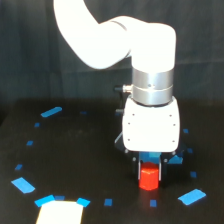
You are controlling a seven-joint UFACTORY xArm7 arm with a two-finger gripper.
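A small red block (149, 177) is low in the camera view, right of centre, directly beneath the white arm. My gripper (149, 181) points down around it, with a dark finger close against each side, and appears shut on it. Whether the block's underside touches the table cannot be made out. Just behind and above the block, a blue patch (151, 157) shows between the fingers and is partly hidden by the gripper.
The dark table (85, 160) carries several flat blue strips, including one at the left (23, 185) and one at the right (192, 197). A pale, box-like object (60, 212) stands at the bottom left edge. Open table lies left of the arm.
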